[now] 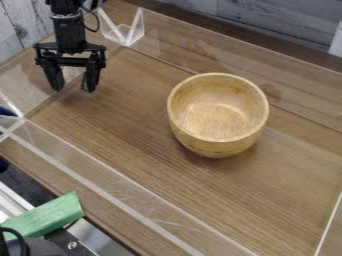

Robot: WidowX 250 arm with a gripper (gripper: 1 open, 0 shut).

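Observation:
My gripper (71, 70), black with exposed wiring, hangs over the upper left of the wooden surface. It is small and dark here, but its two fingers are apart, with nothing between them. A round, pale wooden bowl (217, 112) stands right of centre, well apart from the gripper.
A green block (43, 214) lies at the lower left, beside dark hardware in the corner. A blue object at the left edge is only partly visible. The middle and right of the wooden surface (187, 200) are mostly clear.

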